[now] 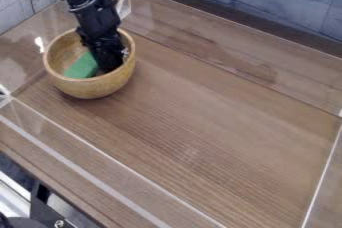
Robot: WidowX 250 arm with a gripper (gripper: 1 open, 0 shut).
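A wooden bowl (74, 86) sits at the upper left of the table in the camera view, with a green block (82, 65) inside it. My black gripper (110, 58) reaches down from the top left into the bowl, at the right side of the green block and partly over it. Its tips are dark and hard to make out, so whether anything is between them cannot be seen.
The wooden table (214, 132) is bare to the right and in front of the bowl. A pale wall stands at the top left, and a blue-grey surface runs along the back right.
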